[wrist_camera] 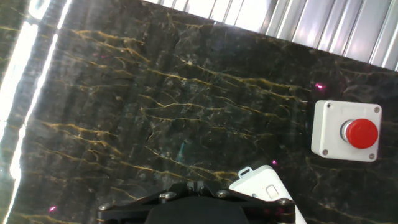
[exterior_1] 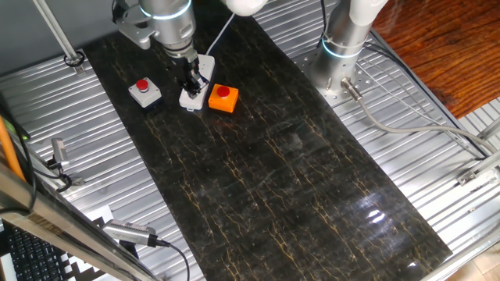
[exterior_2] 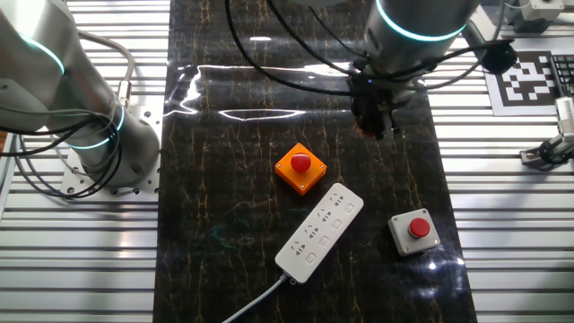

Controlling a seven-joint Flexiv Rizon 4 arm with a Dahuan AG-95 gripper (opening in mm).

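My gripper hangs over the dark marbled board, in front of part of the white power strip in exterior view 1. Its black fingers meet at the bottom of the wrist view, shut with nothing visible between them. Exterior view 2 shows the gripper apart from the objects, above bare board. The white power strip lies diagonally, its cable running off one end. Beside it is an orange box with a red button. A light grey box with a red button is at the right of the wrist view.
The marbled board is broadly clear toward the front in exterior view 1. The arm's base stands at its right edge. Dark cables loop across exterior view 2. Slatted metal surrounds the board.
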